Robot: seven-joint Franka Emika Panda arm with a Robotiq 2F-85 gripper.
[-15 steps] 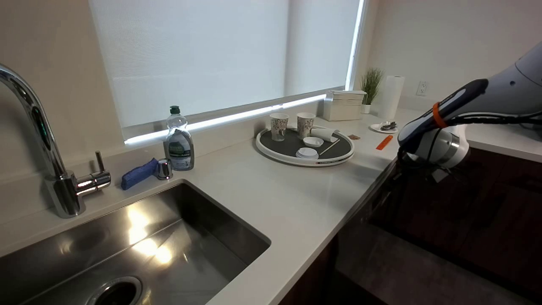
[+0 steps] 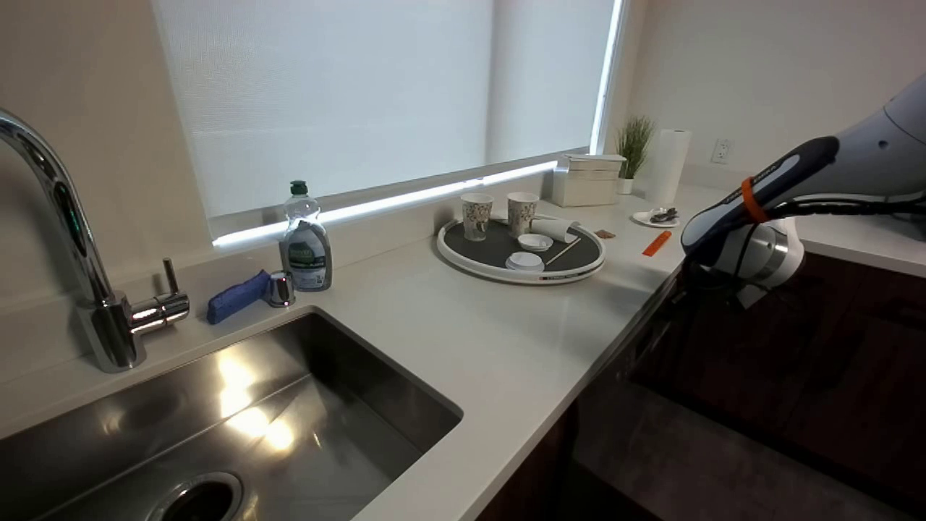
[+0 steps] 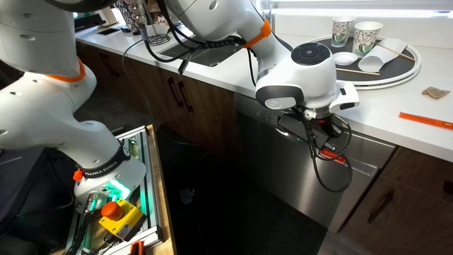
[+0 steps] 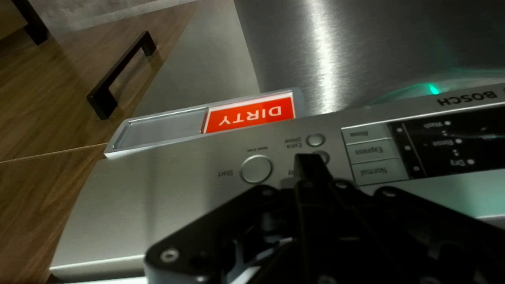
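Note:
In the wrist view my gripper is shut, with nothing showing between its fingers. Its tips overlap the dishwasher's control strip, partly covering a small round button. Whether they touch the panel cannot be told. A larger Start button sits left of the tips, and an Extra Shine button just above them. Farther up is a red DIRTY sign. Exterior view 2 has the dishwasher below the counter, with the hand in front of its upper part. The fingertips are hard to make out there.
A round tray with paper cups stands on the counter, above the dishwasher. An orange strip lies near the counter's edge. Cables loop below my hand. A black drawer handle juts out beside the dishwasher.
My hand has shifted very slightly down and to the right in exterior view 1. The counter and everything on it look the same.

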